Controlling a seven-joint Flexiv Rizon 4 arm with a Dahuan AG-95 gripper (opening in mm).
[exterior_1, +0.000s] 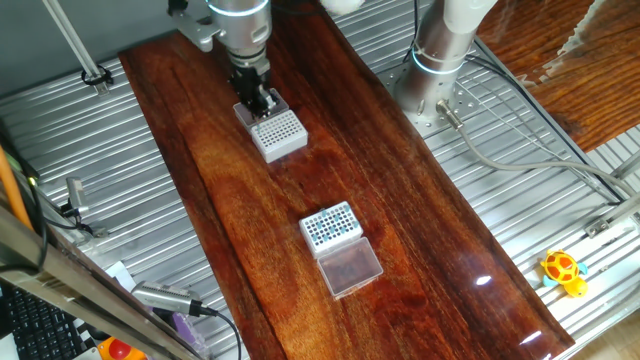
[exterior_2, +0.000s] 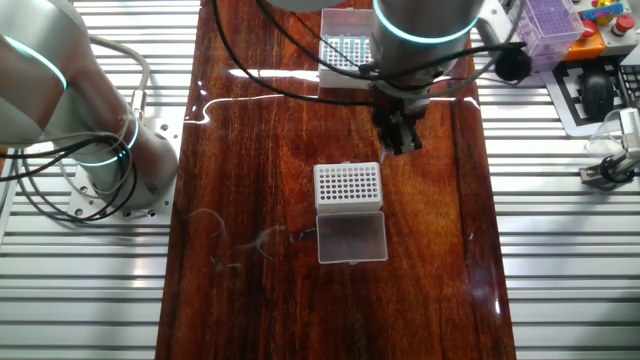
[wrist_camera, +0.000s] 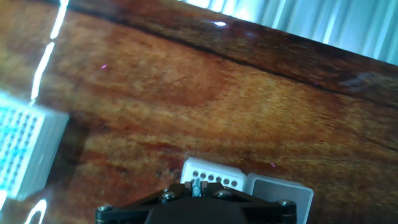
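A white rack with a grid of empty-looking holes (exterior_2: 348, 184) stands on the wooden table, its clear lid (exterior_2: 352, 238) folded open beside it. My gripper (exterior_1: 266, 106) hangs over the lid side of this rack in exterior view 1; height above it is hard to judge. In the wrist view the fingers are close together with a small pale-blue tip or tube (wrist_camera: 196, 186) between them, lined up in front of the rack's holes. A second white rack (exterior_1: 331, 229) holds several blue pieces, and its clear lid (exterior_1: 351, 266) lies open as well.
Bare wooden table (exterior_1: 230, 230) lies between and around the two racks. Metal slats border it on both sides. My arm's base (exterior_1: 428, 85) stands by the table's right edge, and a toy turtle (exterior_1: 563, 268) sits far off to the right.
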